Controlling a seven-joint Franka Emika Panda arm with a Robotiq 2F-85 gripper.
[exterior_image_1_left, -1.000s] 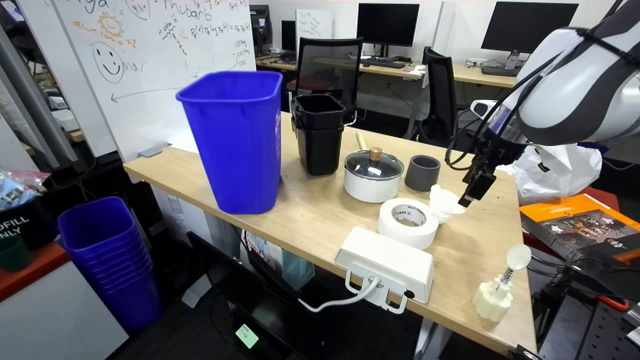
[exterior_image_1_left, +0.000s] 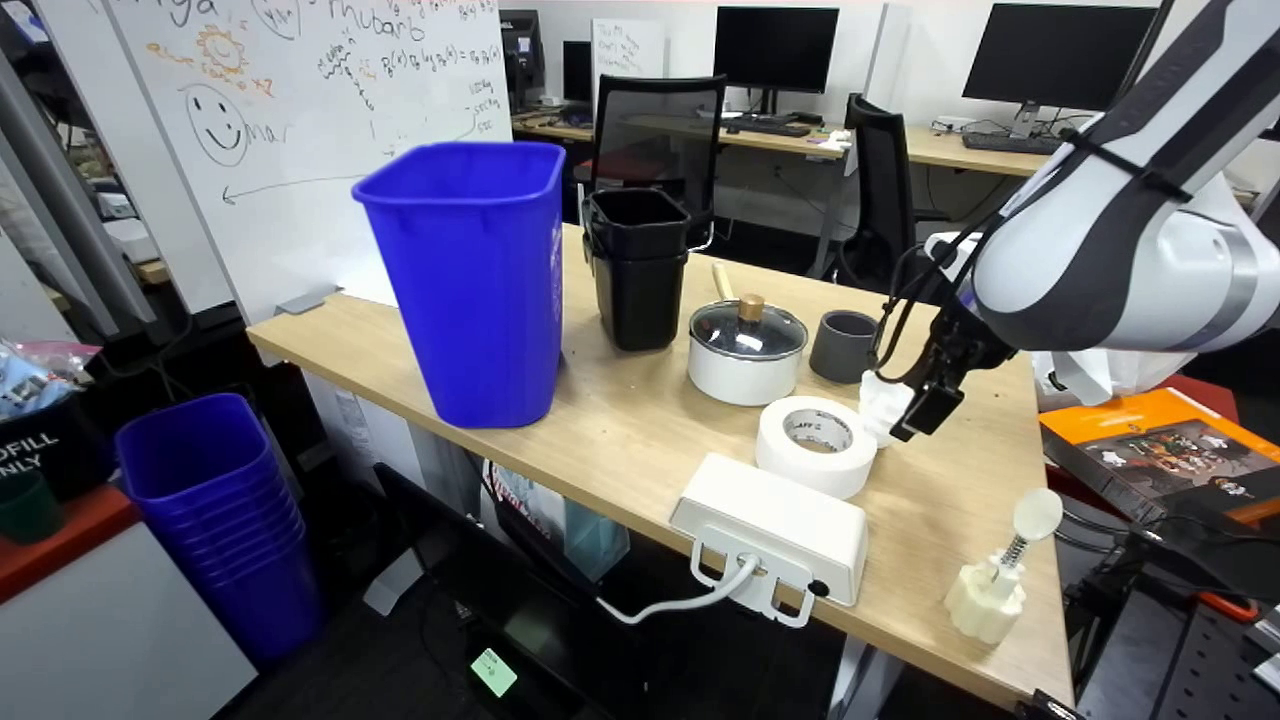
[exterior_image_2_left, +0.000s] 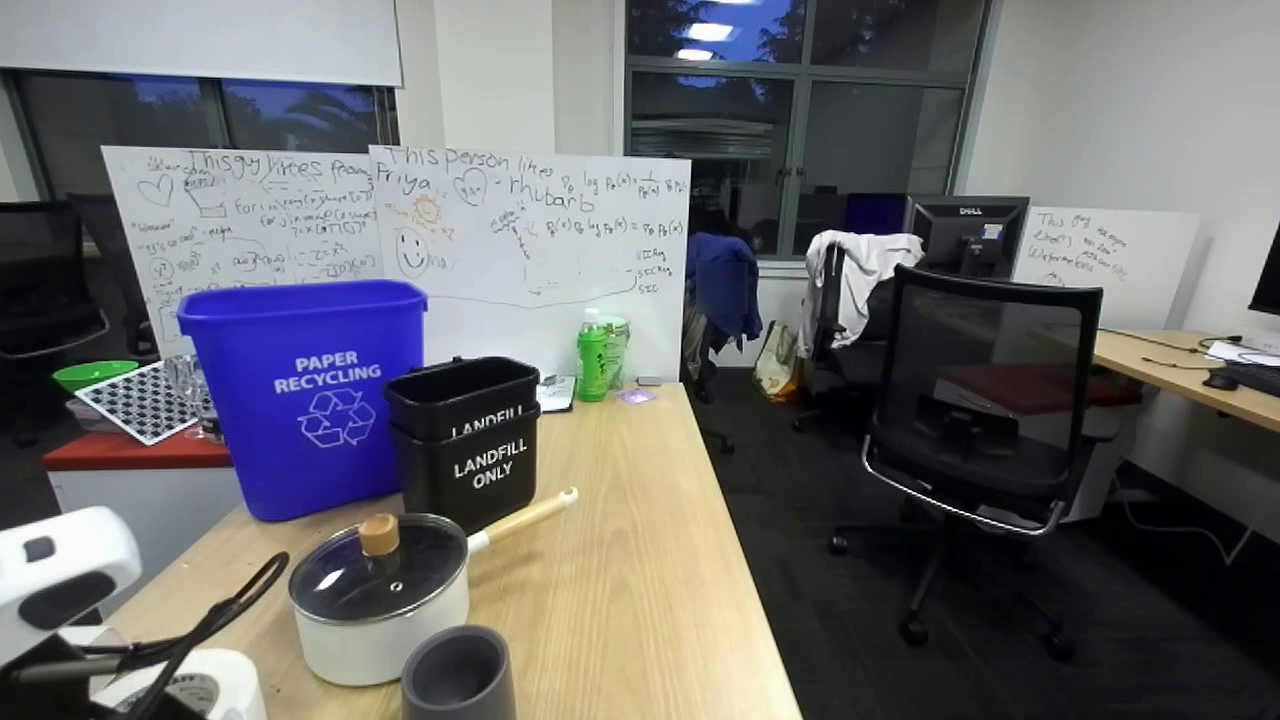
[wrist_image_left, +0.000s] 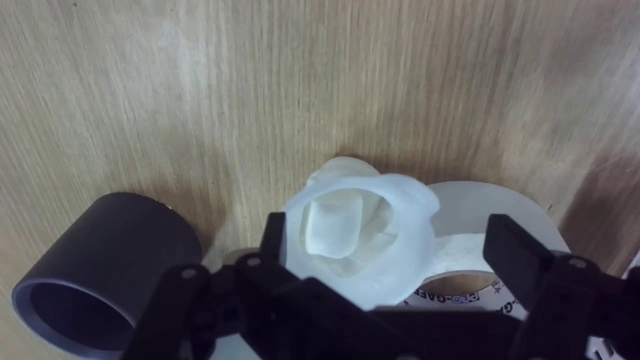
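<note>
My gripper stands open over a white, funnel-shaped piece (wrist_image_left: 414, 240) lying on the table, one finger to each side of it. In the wrist view its wide oval mouth faces the camera, and a pale block-like part shows inside. The left finger (wrist_image_left: 274, 235) looks close to its rim; whether they touch I cannot tell. To the right, the other finger (wrist_image_left: 510, 246) overlaps the tape roll (wrist_image_left: 486, 207). From exterior view 1, my gripper's dark end hides part of the white piece (exterior_image_1_left: 882, 402), beside the tape roll (exterior_image_1_left: 792, 462).
A dark grey cup (exterior_image_1_left: 845, 346) stands close by, with a lidded white pot (exterior_image_1_left: 734, 370) farther left. Black bins (exterior_image_1_left: 642, 288) and a blue bin (exterior_image_1_left: 480, 300) stand behind. A white power box (exterior_image_1_left: 780, 516) and a cream pump-like item (exterior_image_1_left: 990, 600) occupy the near side.
My arm has moved left and down, bringing the gripper over the white piece, which it now partly covers. The other table items look unmoved.
</note>
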